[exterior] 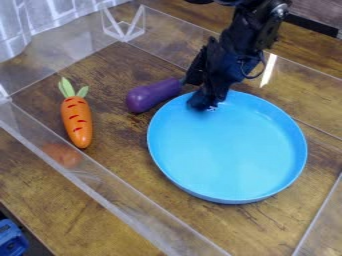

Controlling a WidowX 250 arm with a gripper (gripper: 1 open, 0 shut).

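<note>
My dark gripper [207, 92] hangs low at the back edge of a large light-blue round plate or lid [227, 150], its fingertips in shadow at or just over the rim. Just left of it lies a purple toy eggplant [154, 95]. A toy carrot [76, 120] with a green top lies further left, apart from the plate. The dark fingers blend together, so I cannot tell whether they are open or shut.
The wooden surface [267, 230] is bounded by clear plastic walls at left, back and right. Bare wood lies between carrot and plate and along the front. A small blue object [8, 236] sits at the bottom-left corner.
</note>
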